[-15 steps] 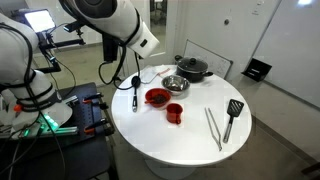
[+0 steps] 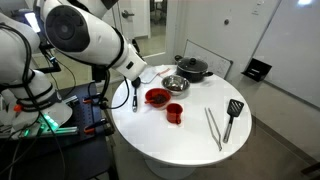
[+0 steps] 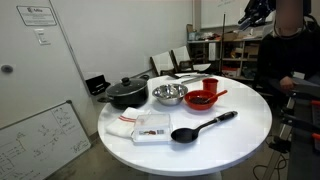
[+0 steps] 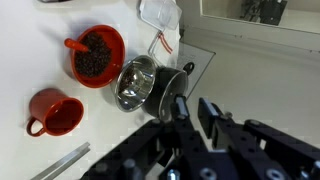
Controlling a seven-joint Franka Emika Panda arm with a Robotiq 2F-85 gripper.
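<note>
My gripper shows at the lower right of the wrist view, its two dark fingers apart in the picture. Nothing can be made out between them, and whether they grip something cannot be told. In exterior view 2 the gripper [image 3: 252,18] hangs high at the upper right, well above the table. A red bowl [image 4: 118,60] holds small dark bits, with a red handle lying over its edge. Close by are a red mug [image 4: 64,115] and a steel bowl [image 4: 132,84]. The black pot [image 4: 168,86] is partly hidden behind my fingers.
On the white round table [image 2: 185,145] lie a black ladle [image 3: 185,135], a black spatula [image 2: 234,108] and metal tongs [image 2: 213,127]. A clear container [image 3: 153,128] rests beside a white cloth [image 3: 122,124]. The table's front is bare.
Seen from exterior view 1, the arm's white head has come down and somewhat to the left over the last second. The tableware has not moved.
</note>
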